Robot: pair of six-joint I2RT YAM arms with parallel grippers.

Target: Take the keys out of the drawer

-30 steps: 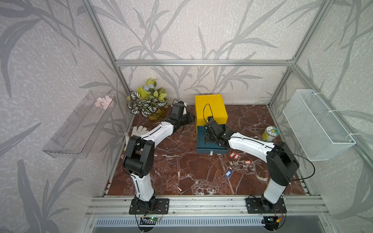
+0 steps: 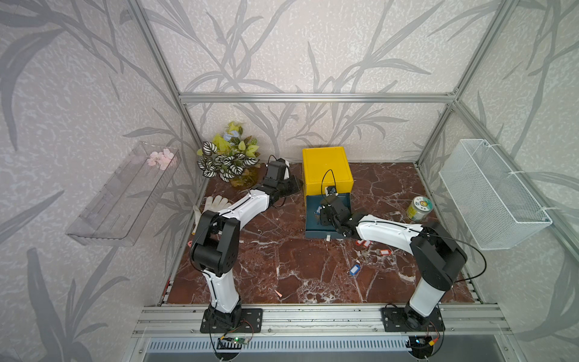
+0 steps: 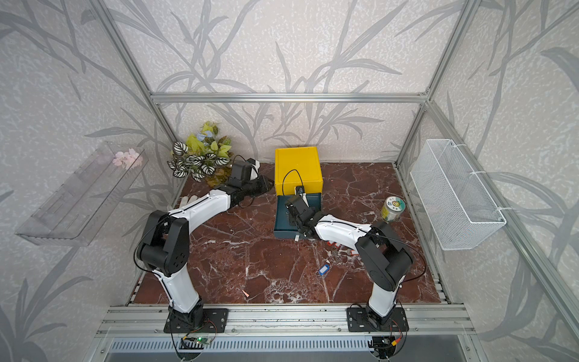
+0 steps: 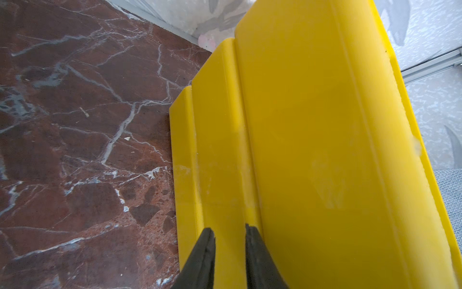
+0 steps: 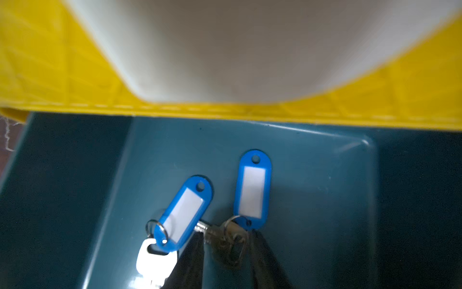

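The dark teal drawer (image 2: pixel 311 226) is pulled out below the yellow cabinet (image 2: pixel 325 163). In the right wrist view two blue-tagged sets of keys lie inside: a white-headed key (image 5: pixel 155 260) under the left tag (image 5: pixel 181 212), and dull metal keys by the upright tag (image 5: pixel 252 190). My right gripper is open over the drawer, its fingertips at the metal keys. My left gripper is at the cabinet's left side, fingers apart with nothing visible between them.
Red and blue tags (image 2: pixel 354 269) lie on the marble table in front. A can (image 2: pixel 419 207) stands at right, a plant (image 2: pixel 229 160) and gloves at back left. The front middle of the table is fairly clear.
My right gripper and wrist have shifted and tilted slightly within the drawer area, toward the front. The left arm looks unchanged.
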